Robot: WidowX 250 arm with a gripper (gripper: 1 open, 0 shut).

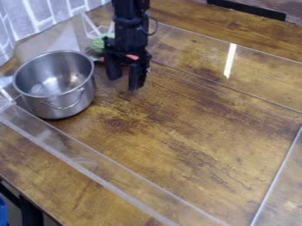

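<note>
The black gripper (pixel 127 69) hangs low at the upper middle of the view, just right of a large steel pot (pixel 59 95). Behind it, partly hidden, lie a green item (pixel 101 43) and a small red item (pixel 130 58). The fingers are open and hold nothing.
A wooden table (pixel 200 132) has a wide bare area to the right and in front, edged by clear strips or panels. A light cloth or foil backdrop (pixel 35 22) stands at the back left.
</note>
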